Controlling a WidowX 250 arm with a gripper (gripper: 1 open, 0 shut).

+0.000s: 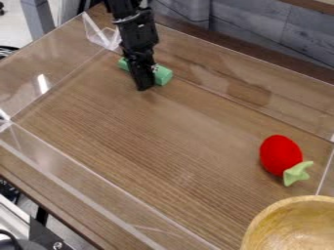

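My black gripper (144, 77) is low over a green block (160, 72) on the wooden table (117, 137) at the upper middle. It hides part of the block and appears shut; whether anything is between the fingertips is hard to see.
A red strawberry-like toy (280, 154) with a green top lies at the right. A yellow bowl (294, 229) is at the lower right corner. The table's middle and left are clear. A grey wall runs along the back.
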